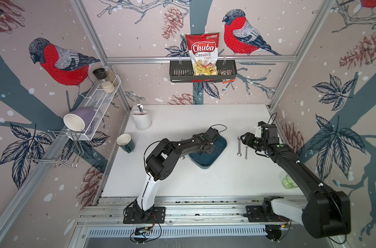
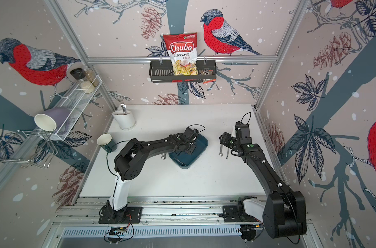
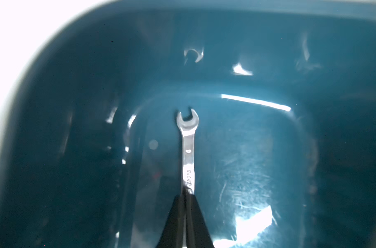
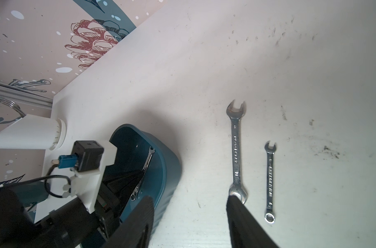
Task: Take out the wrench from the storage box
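A teal storage box [image 1: 212, 157] stands mid-table with a small silver wrench [image 3: 188, 142] lying on its floor. My left gripper reaches down into the box, its black fingertips close together over the wrench's shank in the left wrist view; whether they grip it cannot be told, as they cover that part. My right gripper hangs open over the table to the right of the box, empty. Beneath it two loose wrenches lie on the white surface, a larger one [image 4: 235, 148] and a smaller one [image 4: 270, 181].
A white utensil holder [image 1: 140, 120] and a green-white mug [image 1: 125, 143] stand on the left of the table; a green glass [image 1: 288, 181] is at the front right. More wrenches partly show left of the box [image 2: 164, 155]. The front middle of the table is clear.
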